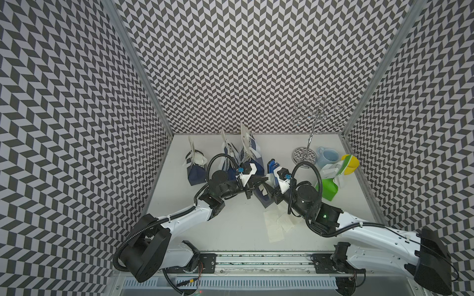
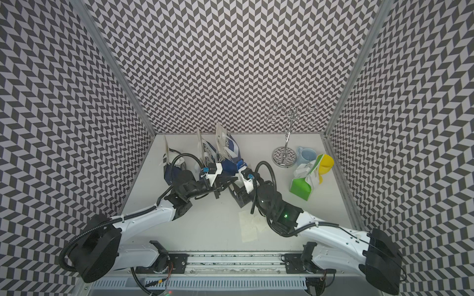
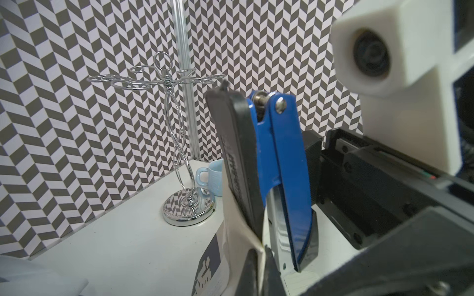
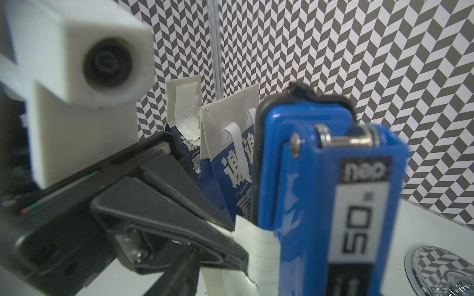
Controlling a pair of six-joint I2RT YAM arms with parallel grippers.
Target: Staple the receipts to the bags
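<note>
In the left wrist view my left gripper is shut on the beige top edge of a bag. A receipt lies against that edge, close to the left fingertips, in the right wrist view. The blue and black stapler stands nearly upright there, its lower end out of frame. My right gripper grips the stapler from below; its fingertips are hidden. Seen from the left wrist, the stapler's black side touches or nearly touches the bag top. Whether a staple is in the paper cannot be told.
Several navy and beige bags stand at the back left. Loose receipts lie at the front. On the right are a chrome stand, a light blue mug and a green and white item. The front left table is clear.
</note>
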